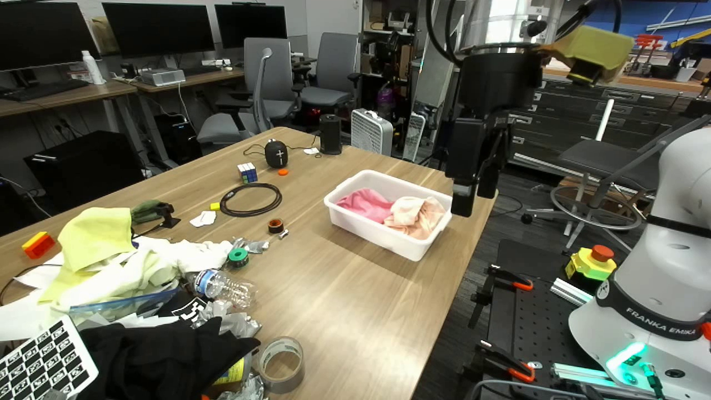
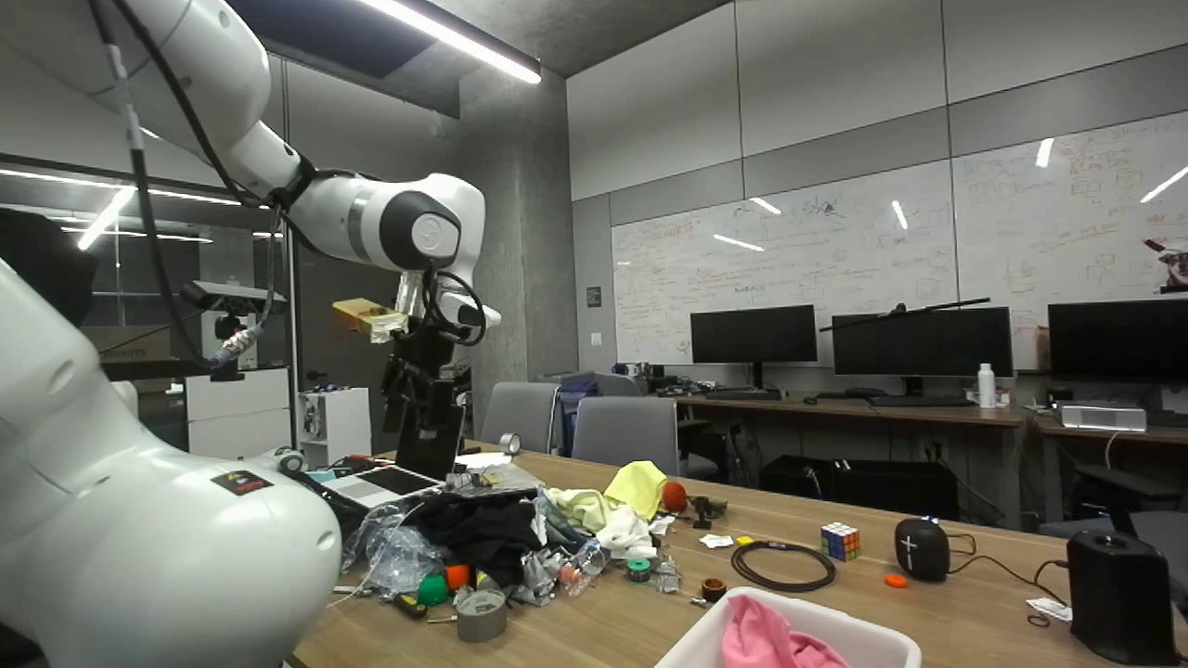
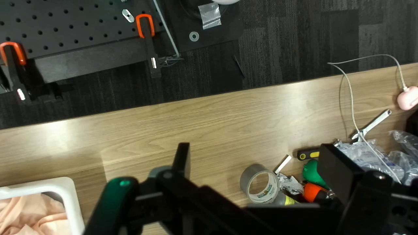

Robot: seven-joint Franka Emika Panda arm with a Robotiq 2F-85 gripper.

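In exterior view 1 my gripper (image 1: 476, 194) hangs, pointing down, high up near the table's right edge. The wrist view shows the gripper open, its two dark fingers wide apart and nothing held between them. A white bin (image 1: 376, 237) stands on the table with a pink cloth (image 1: 365, 204) and a peach cloth (image 1: 416, 214) inside. Its corner also shows at the lower left of the wrist view. A roll of grey tape (image 3: 247, 180) lies on the table, seen through the gap between the fingers. In exterior view 2 the bin is cut off by the bottom edge.
Dark clothes (image 1: 160, 356), a yellow cloth (image 1: 93, 236), a plastic bottle (image 1: 223, 286) and other clutter crowd one end of the table. A coiled cable (image 1: 250, 199), a puzzle cube (image 1: 247, 173) and a speaker (image 1: 276, 154) sit farther back. Bare wood lies between bin and tape.
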